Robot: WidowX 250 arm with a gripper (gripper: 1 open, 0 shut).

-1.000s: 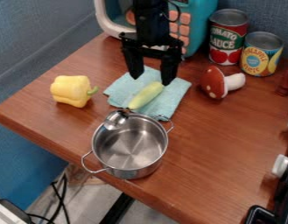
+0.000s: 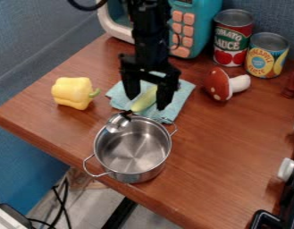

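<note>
The black gripper [image 2: 149,84] is low over a light blue cloth [image 2: 170,107], its two fingers parted on either side of the pale yellow, elongated vegetable [image 2: 144,98] lying there. Whether they touch it is unclear. A steel pot [image 2: 133,156] with a ladle-like utensil [image 2: 117,122] at its rim stands in front of the cloth.
A yellow pepper [image 2: 74,91] is at left, a toy mushroom [image 2: 220,84] right of the cloth. Behind stand a tomato can [image 2: 231,42], a second can [image 2: 266,59] and a teal toy microwave [image 2: 197,18]. The front right of the table [image 2: 218,165] is clear.
The gripper has moved downward from above the cloth to around the yellow vegetable, now partly hiding it. The other objects have stayed in place.
</note>
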